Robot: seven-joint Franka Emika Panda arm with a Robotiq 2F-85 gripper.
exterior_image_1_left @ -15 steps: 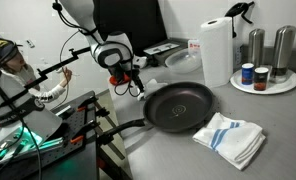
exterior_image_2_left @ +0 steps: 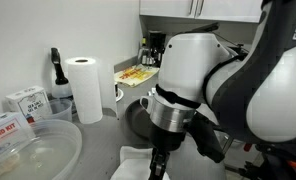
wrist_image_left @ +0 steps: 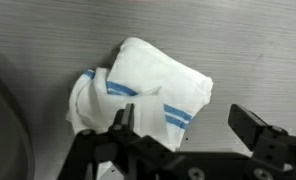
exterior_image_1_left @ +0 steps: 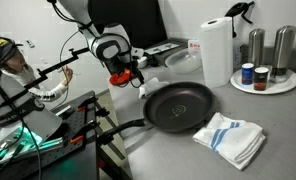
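A crumpled white cloth with blue stripes [wrist_image_left: 153, 80] lies on the counter beside the pan, under my gripper. My gripper is open, with its two fingers well apart. From the wrist camera, the left fingers [wrist_image_left: 121, 138] overlap part of the cloth; whether they touch it I cannot tell. In exterior view 1 only a little of that white cloth [exterior_image_1_left: 152, 88] shows past the arm, and in exterior view 2 it appears below the arm as a white patch [exterior_image_2_left: 138, 162].
A black frying pan [exterior_image_1_left: 180, 106] sits close by, its handle toward the counter's front edge. A folded striped towel [exterior_image_1_left: 229, 138] lies at right. Behind stand a paper towel roll [exterior_image_1_left: 217, 52], a clear bowl [exterior_image_1_left: 184, 62] and a plate [exterior_image_1_left: 265, 82] with shakers and jars.
The arm has shifted slightly near the crumpled cloth over the last second. The pan and the folded towel have stayed put.
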